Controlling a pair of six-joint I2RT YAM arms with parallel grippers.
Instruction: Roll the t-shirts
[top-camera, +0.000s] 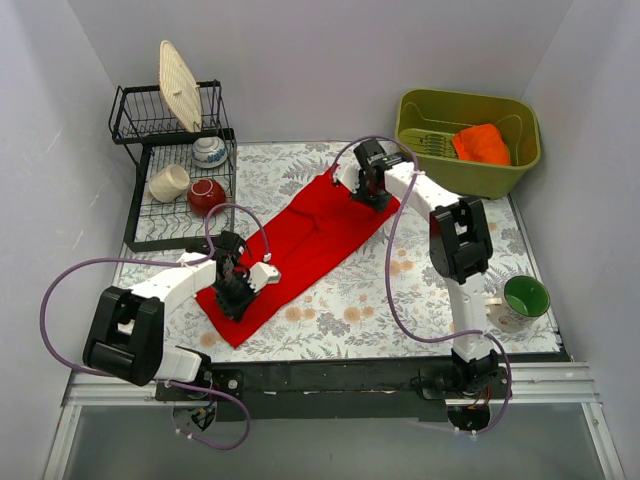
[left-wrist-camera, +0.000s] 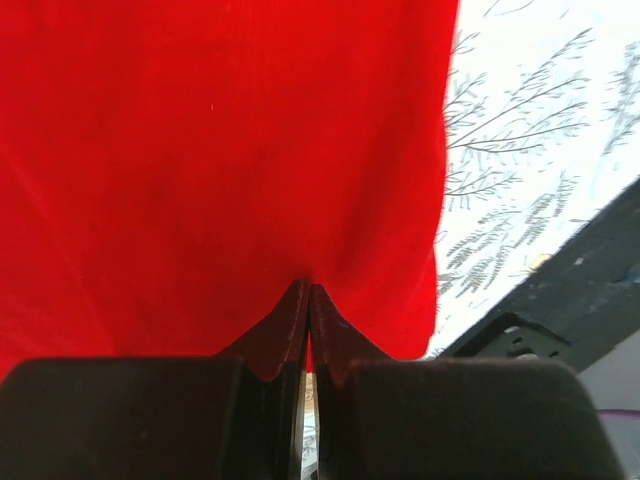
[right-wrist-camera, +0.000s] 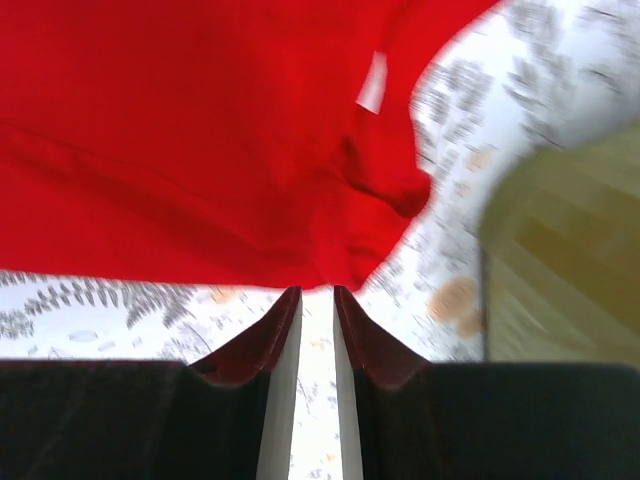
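A red t-shirt (top-camera: 318, 235) lies as a long flat strip running diagonally across the table, from front left to back right. On its front-left end rest the shut tips of my left gripper (top-camera: 240, 308), and in the left wrist view the fingers (left-wrist-camera: 272, 330) meet with red cloth behind them. At the shirt's back-right end is my right gripper, its fingers parted by a small gap with nothing visible between the tips. In the right wrist view the shirt's end (right-wrist-camera: 365, 230) is loosely folded just beyond those tips.
An olive-green bin (top-camera: 415, 112) with an orange-red cloth (top-camera: 482, 144) inside stands at the back right. A black dish rack (top-camera: 160, 245) with dishes is at the left, and a mug (top-camera: 520, 302) sits front right. Front-middle table is clear.
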